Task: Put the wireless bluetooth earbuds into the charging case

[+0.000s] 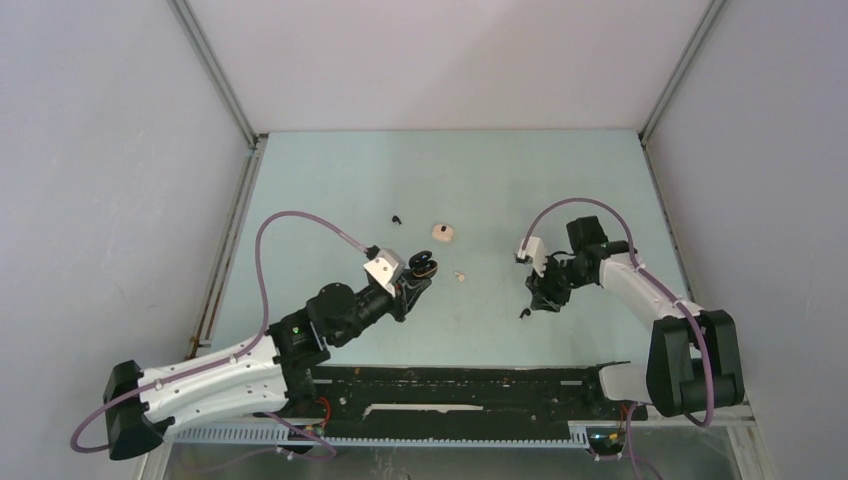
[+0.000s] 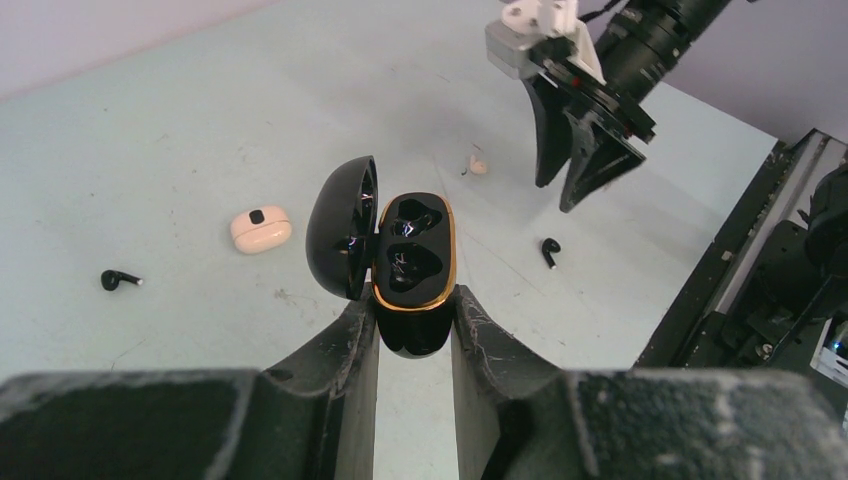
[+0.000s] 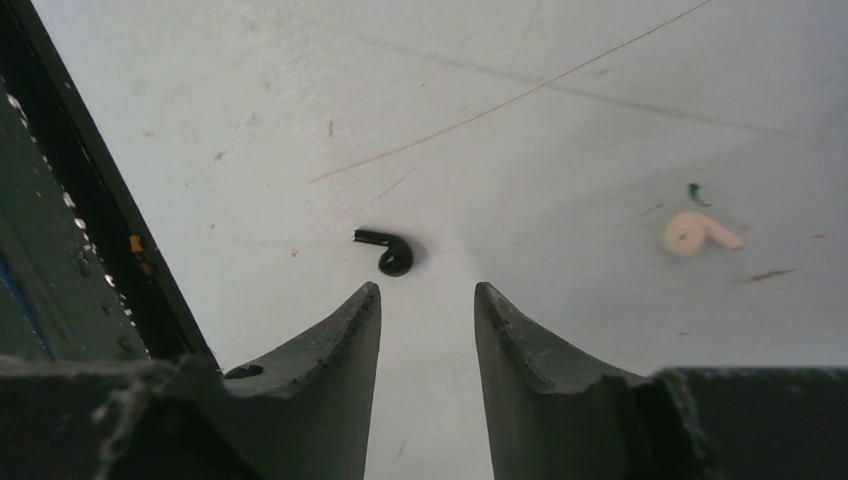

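Observation:
My left gripper (image 1: 410,290) is shut on the black, gold-rimmed charging case (image 2: 414,270), held upright with its lid raised and two dark wells facing up. My right gripper (image 1: 543,298) is open and empty above the table, beside a black earbud (image 3: 395,255) near the front edge. A second black earbud (image 2: 118,279) lies farther back, behind the held case in the top view. A pale pink earbud (image 3: 688,234) lies between the grippers.
A pink case (image 1: 443,232) sits mid-table. The pale table (image 1: 330,180) is clear at the back. A dark rail (image 1: 440,390) runs along the front edge.

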